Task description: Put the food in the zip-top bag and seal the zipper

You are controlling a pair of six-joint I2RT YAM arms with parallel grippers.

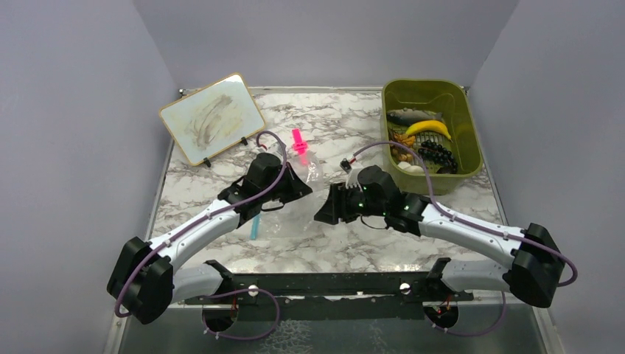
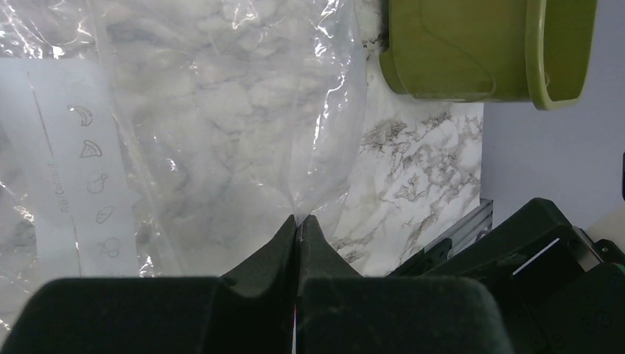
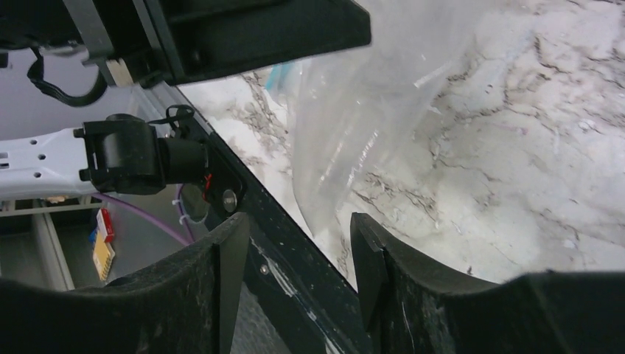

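The clear zip top bag (image 1: 291, 221) lies in mid-table, a blue strip (image 1: 255, 228) showing at its left. My left gripper is shut on a gathered fold of its film, which converges at the fingertips. In the right wrist view, the lifted film (image 3: 335, 147) hangs with its lower corner beyond the gap of my right gripper, whose fingers (image 3: 234, 243) stand apart. Whether film lies between them is unclear. The food sits in the green bin: a fish (image 1: 413, 116), a banana (image 1: 429, 130), dark grapes (image 1: 439, 155) and other pieces.
The green bin (image 1: 472, 158) stands at the back right. A whiteboard (image 1: 212, 118) leans at the back left, and a pink object (image 1: 298, 141) lies behind the bag. The marble table (image 1: 346, 118) is bare between whiteboard and bin except for the pink object and the bag's edge.
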